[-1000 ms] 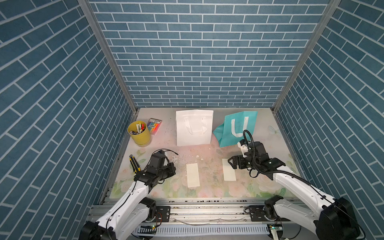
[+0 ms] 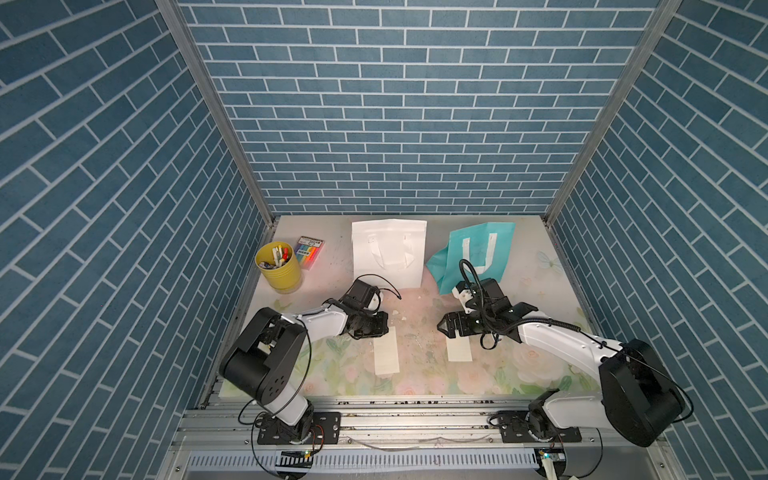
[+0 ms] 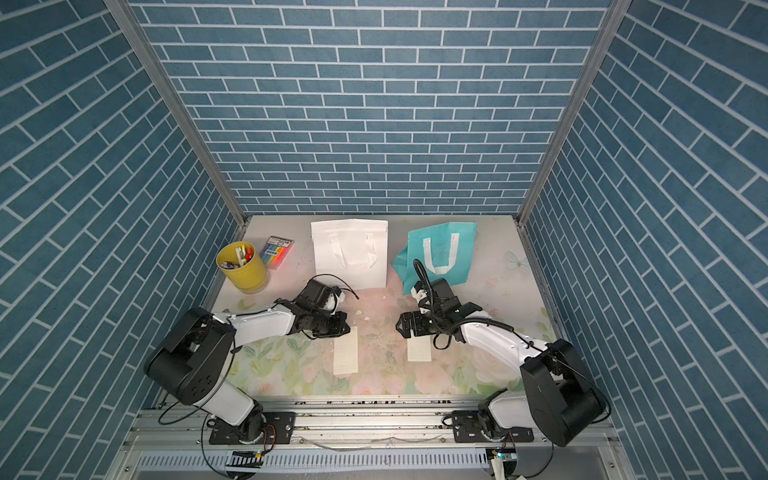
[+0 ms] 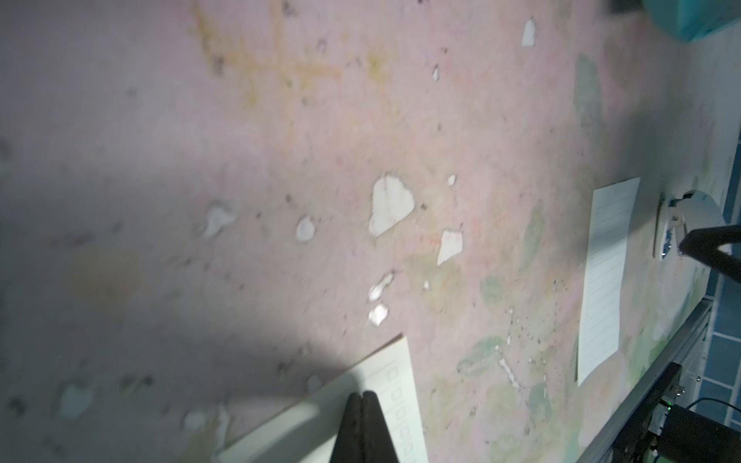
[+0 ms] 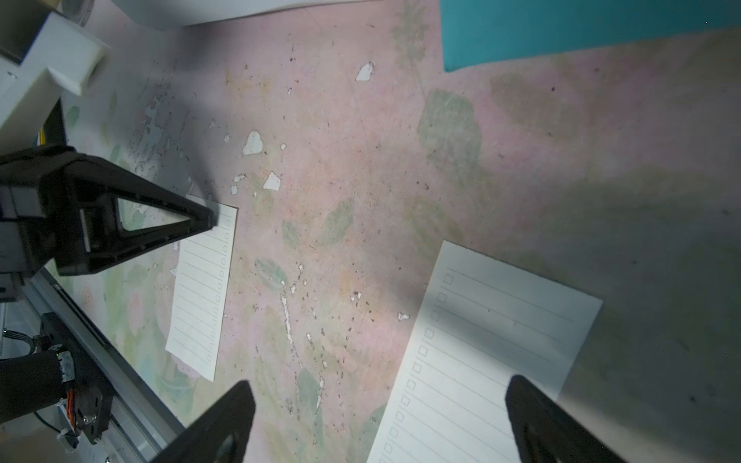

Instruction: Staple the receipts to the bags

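Observation:
A white paper bag (image 2: 389, 252) and a teal bag (image 2: 484, 252) stand at the back. A long lined receipt (image 2: 385, 352) lies below my shut left gripper (image 2: 379, 326), whose tips are just over its top end in the left wrist view, nothing visible between them. A second receipt (image 5: 478, 339) lies under my open right gripper, which has nothing between its fingers. No stapler is clearly identifiable.
A yellow cup (image 2: 280, 272) of pens and a colourful pack (image 2: 309, 251) stand at the back left. Bare table (image 2: 424, 360) lies between the receipts.
My left gripper has moved right to the top of the left receipt. The right gripper has moved left over the other receipt.

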